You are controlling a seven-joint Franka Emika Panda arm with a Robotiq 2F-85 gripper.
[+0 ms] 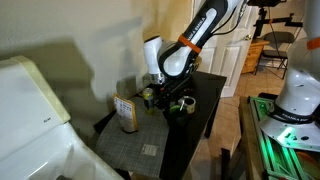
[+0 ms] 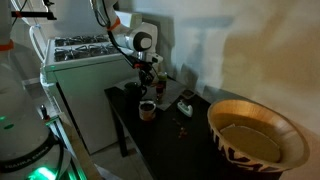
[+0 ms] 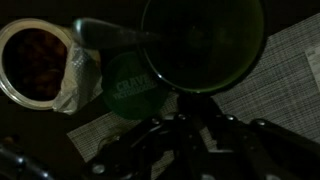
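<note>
In the wrist view a dark green mug (image 3: pixel 205 45) fills the upper middle, its open mouth facing the camera. A spoon (image 3: pixel 110 35) reaches into it from the left. My gripper meets the near side of the mug, where its handle seems to be, and looks shut on it; the contact is very dark. Seen from exterior view 2, the gripper (image 2: pixel 146 73) is low over the table beside the dark mug (image 2: pixel 132 90). Whether the mug touches the table cannot be told.
An opened can (image 3: pixel 35 65) of brown contents stands left of the mug; a round green lid (image 3: pixel 135 88) lies between them. A grey woven mat (image 1: pixel 135 147) covers part of the black table. A large wooden bowl (image 2: pixel 258 130) and a bottle (image 2: pixel 160 82) stand nearby.
</note>
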